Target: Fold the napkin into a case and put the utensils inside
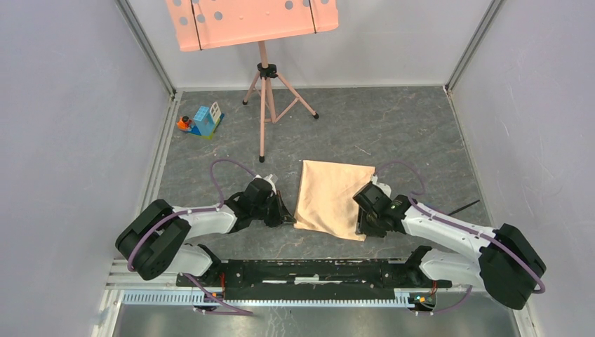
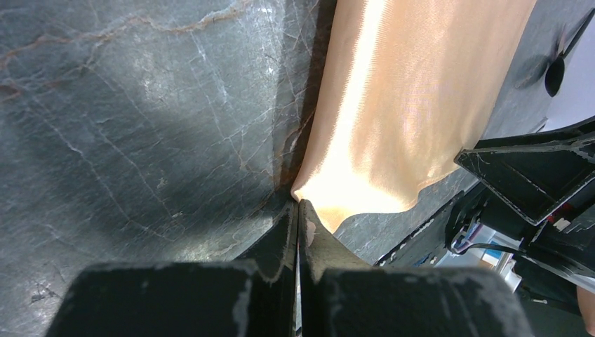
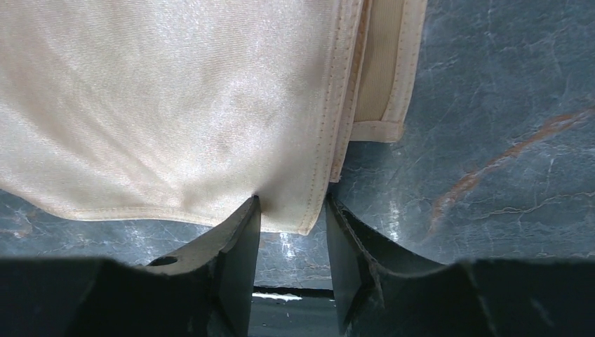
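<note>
A peach napkin (image 1: 330, 193), folded into layers, lies in the middle of the floor. At its near left corner my left gripper is shut, the corner of the cloth pinched at its fingertips. The right gripper stands part open over the near right corner, one finger on each side of that corner. Stitched edges (image 3: 375, 77) of the lower layers show past the top layer's right side. A dark spoon-like utensil (image 2: 555, 76) appears in the left wrist view; in the top view a thin dark handle (image 1: 464, 208) pokes out past my right arm.
A pink stand (image 1: 263, 105) rises behind the napkin. A toy block set (image 1: 204, 121) sits at the far left by the wall. Grey floor (image 1: 407, 126) is otherwise clear behind and right of the napkin.
</note>
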